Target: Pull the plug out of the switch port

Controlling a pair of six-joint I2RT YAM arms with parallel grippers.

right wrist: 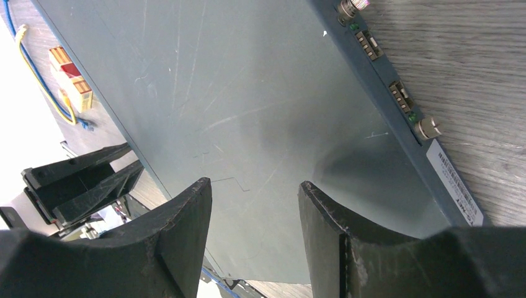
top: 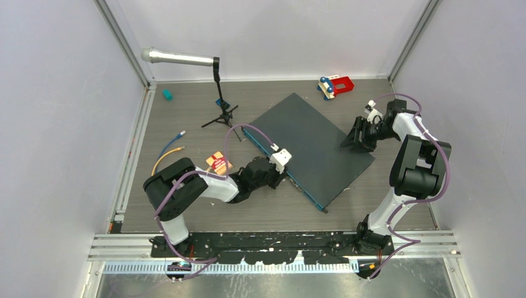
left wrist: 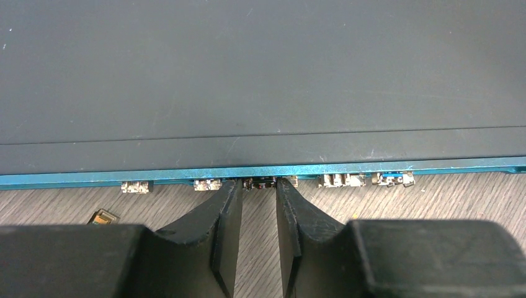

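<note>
A flat dark switch [top: 310,149] lies diagonally on the wooden table, with a blue port edge [left wrist: 74,178] carrying several metal modules. My left gripper is at that edge, its two fingertips part open around a small dark module [left wrist: 260,182]; whether they grip it cannot be told. My right gripper stands open above the switch's right part, nothing between its fingers. Its view also shows knobs and small ports along the switch's other edge.
An orange box [top: 218,162], blue cable [top: 167,147] and yellow cable [top: 162,158] lie at the left. A tripod stand [top: 223,112] and red toy [top: 342,85] stand at the back. The table's front left is clear.
</note>
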